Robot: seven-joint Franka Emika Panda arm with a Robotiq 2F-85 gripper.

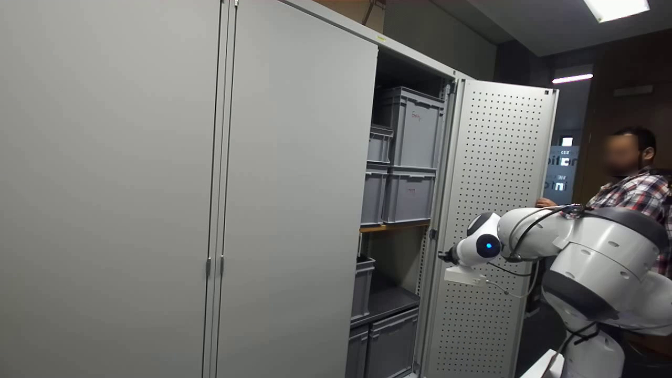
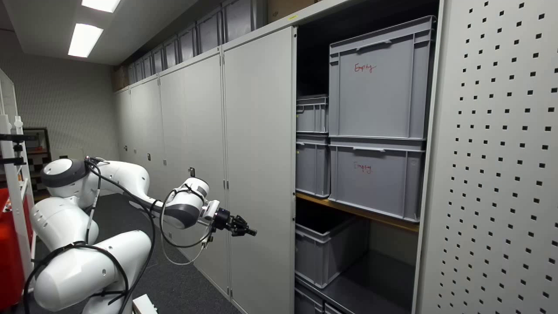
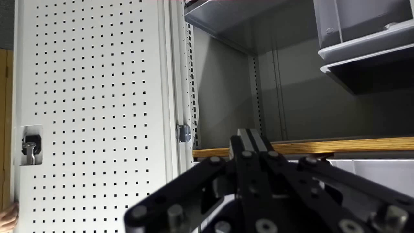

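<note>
My gripper (image 2: 250,230) is shut in front of the open cabinet, its fingers together and nothing seen between them. In the wrist view the gripper points toward a wooden shelf edge (image 3: 306,147), and it looks apart from everything. The perforated cabinet door (image 1: 497,145) stands swung open on the right side, with a latch (image 3: 31,149) on its inner face. At the door's free edge a person's hand (image 3: 8,219) rests. On the upper shelf stand grey bins, among them a large bin marked "Empty" (image 2: 382,99) stacked on a second marked bin (image 2: 374,180).
The neighbouring cabinet door (image 1: 302,189) is closed. An open grey bin (image 2: 329,248) sits on the lower shelf, with bare shelf (image 2: 382,282) to its right. A person (image 1: 636,176) stands behind the door and the arm.
</note>
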